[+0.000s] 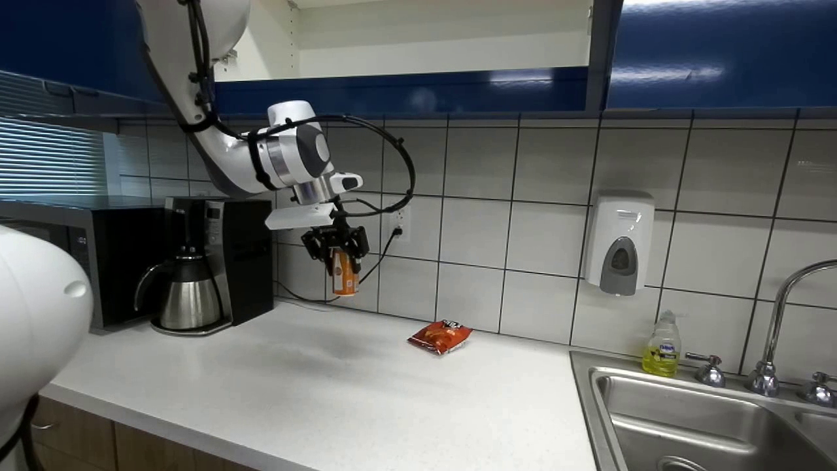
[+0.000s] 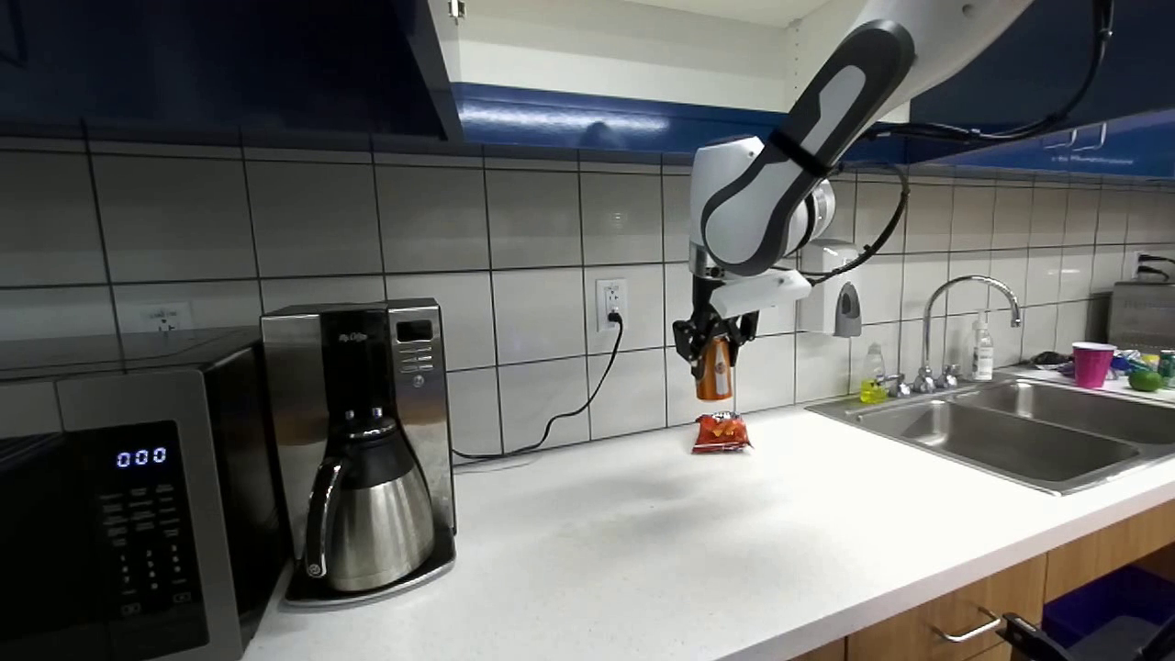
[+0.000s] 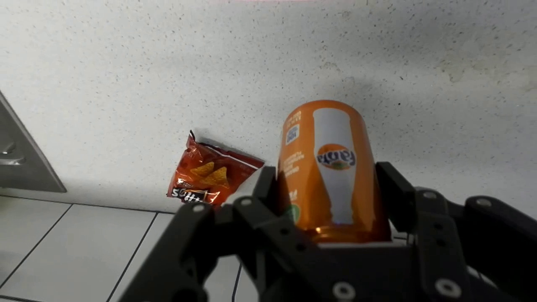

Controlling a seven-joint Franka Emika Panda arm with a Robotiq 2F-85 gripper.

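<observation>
An orange Fanta can is clasped between the black fingers of my gripper, which is shut on it. In both exterior views the can hangs well above the counter, its lower end free. The wrist view shows its label upside down, with the fingers on either side. A red chip bag lies on the counter near the tiled wall, apart from the can; part of it is covered by my gripper in the wrist view.
An open, empty cabinet shelf with a blue lower edge is above the arm. A coffee maker and microwave stand at the left. The sink and a soap bottle are at the right. Mid-counter is clear.
</observation>
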